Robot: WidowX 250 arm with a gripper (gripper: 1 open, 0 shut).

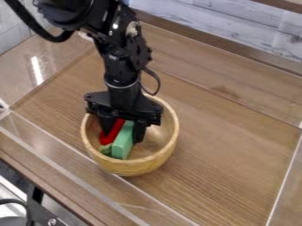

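A wooden bowl (160,151) sits on the wooden table, holding a green block (119,146) and a red object (111,133). My black gripper (122,127) reaches down into the bowl from above, shut around the objects at their upper end. Which of them is between the fingers is hard to tell, as the gripper's body hides the contact.
Bare table (224,150) lies to the right and behind the bowl. A clear rail or edge strip runs along the near left, with a dark gap and cable at lower left. A pale plank wall stands at the back.
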